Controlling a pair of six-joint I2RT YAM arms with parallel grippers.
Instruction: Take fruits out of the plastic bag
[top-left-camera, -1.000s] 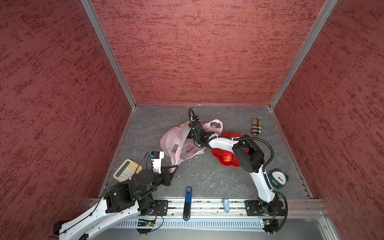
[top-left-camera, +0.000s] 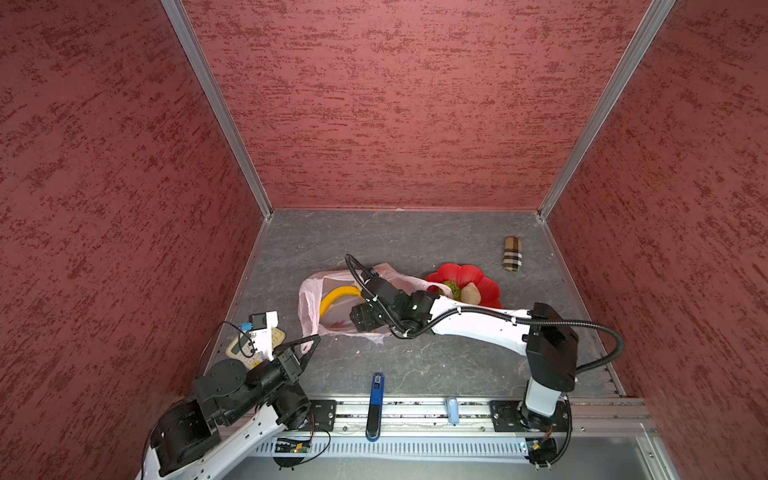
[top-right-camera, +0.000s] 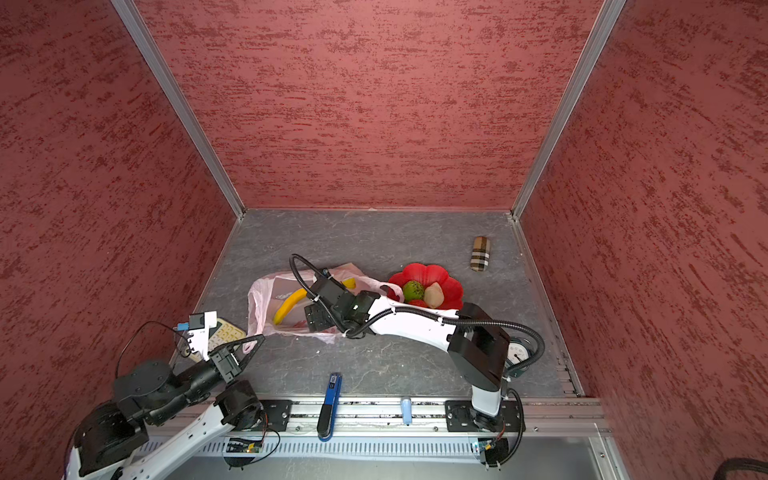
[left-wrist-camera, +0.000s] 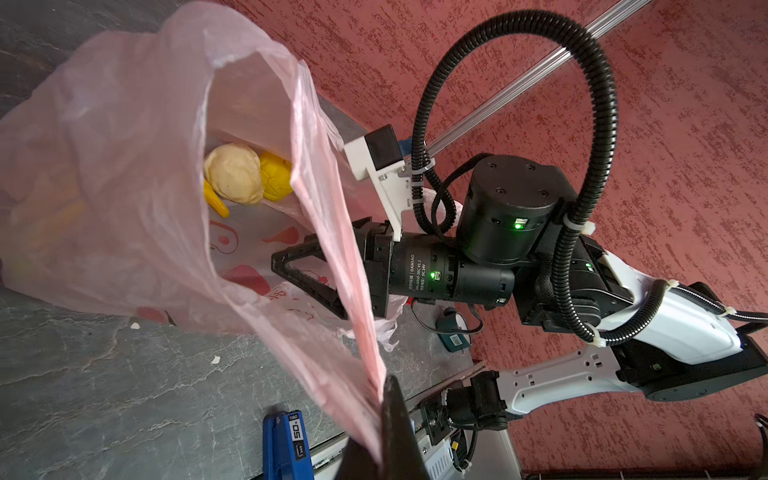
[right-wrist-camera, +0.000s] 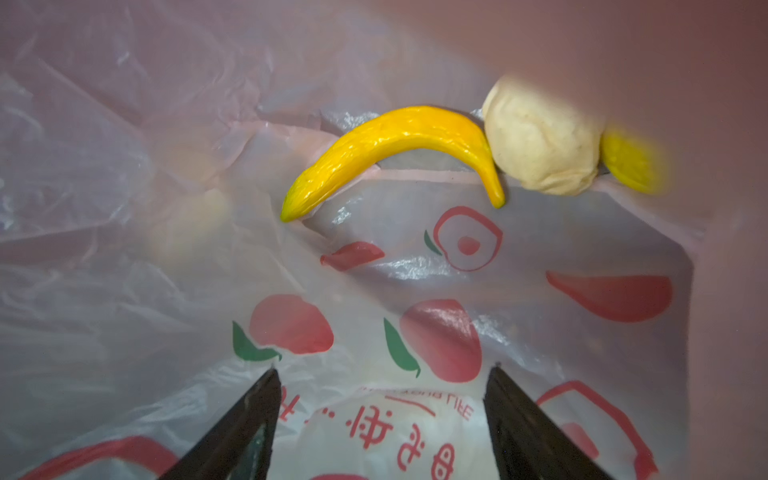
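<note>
The pink plastic bag (top-left-camera: 310, 296) lies spread open on the table. My left gripper (top-left-camera: 312, 340) is shut on its pink edge at the near left, seen close in the left wrist view (left-wrist-camera: 384, 392). Inside the bag are a banana (right-wrist-camera: 384, 136), a pale round fruit (right-wrist-camera: 542, 140) and a yellow fruit (right-wrist-camera: 628, 160), partly hidden by film. My right gripper is open inside the bag, over its printed film, below the fruits in its wrist view, with nothing between the fingers.
A red petal bowl (top-right-camera: 424, 272) holding fruits sits right of the bag. A plaid roll (top-left-camera: 512, 253) lies at back right, a calculator (top-right-camera: 228, 332) at left, a blue tool (top-left-camera: 375, 404) at front, a clock (top-right-camera: 518, 352) at right. The back table is otherwise clear.
My left gripper has moved leftward, drawing the bag edge left and opening it to show the banana. My right gripper has moved toward the front and left within the bag.
</note>
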